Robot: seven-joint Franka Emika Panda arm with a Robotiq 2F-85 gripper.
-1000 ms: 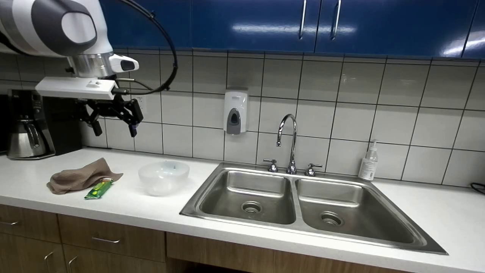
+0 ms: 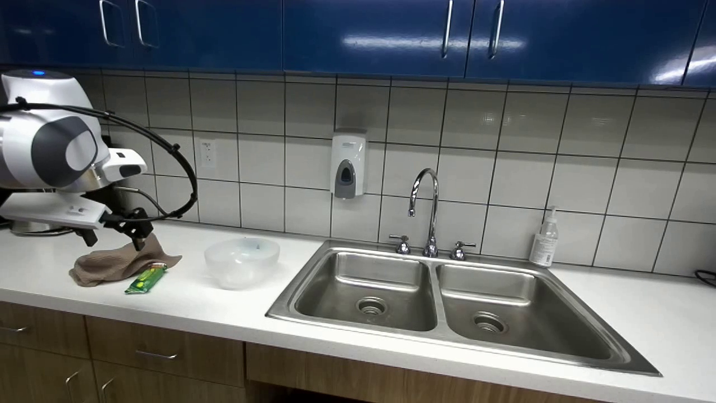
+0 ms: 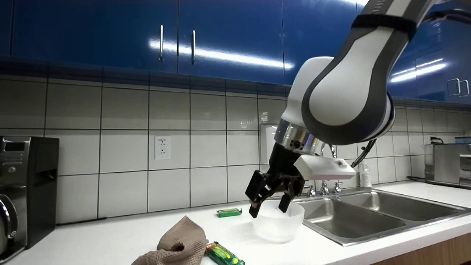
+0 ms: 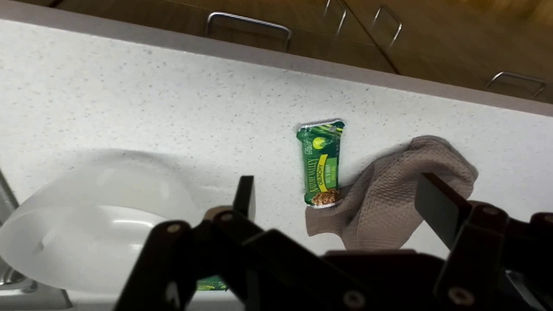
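Observation:
Over the counter, my gripper is open with nothing between its fingers. Below it in the wrist view lie a green granola bar (image 4: pixel 321 163) and a crumpled brown cloth (image 4: pixel 389 199), the bar's lower end touching the cloth. A frosted, translucent bowl (image 4: pixel 98 228) stands to the left in that view. A second green bar (image 3: pixel 229 212) lies farther back on the counter in exterior view 2; my left finger mostly hides it in the wrist view. From exterior view 1, the gripper (image 2: pixel 114 238) hangs just above the cloth (image 2: pixel 121 262).
A double steel sink (image 2: pixel 403 329) with a faucet (image 2: pixel 429 211) lies right of the bowl. The coffee maker (image 3: pixel 28 190) stands at the counter's far left in exterior view 2. Bare counter (image 4: pixel 155 93) extends along the front edge.
In exterior view 1 the arm has come down and moved left, bringing the gripper from high above the counter to close over the cloth. The cloth, front bar and bowl have not moved.

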